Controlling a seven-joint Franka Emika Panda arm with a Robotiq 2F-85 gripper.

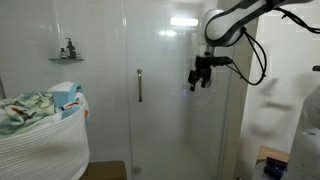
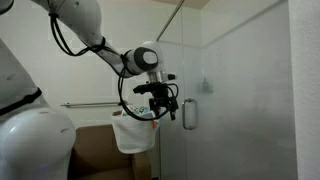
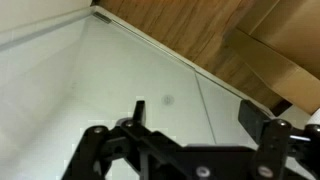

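My gripper (image 1: 199, 80) hangs in the air before the frosted glass panels, to the right of the metal door handle (image 1: 140, 86) and apart from it. Exterior view 2 also has the gripper (image 2: 173, 104), with the handle (image 2: 189, 113) just beyond it. In the wrist view the dark fingers (image 3: 92, 151) stand wide apart, so the gripper is open, and nothing shows between them. A white basket (image 1: 48, 153) heaped with green and blue cloths (image 1: 28, 108) stands at the left, well away from the gripper.
A small wall shelf (image 1: 67, 59) carries dark bottles (image 1: 70, 47) behind the glass. A towel bar (image 2: 88, 104) runs along the back wall in exterior view 2. Wooden floor (image 1: 263, 154) shows at lower right. Open air surrounds the gripper.
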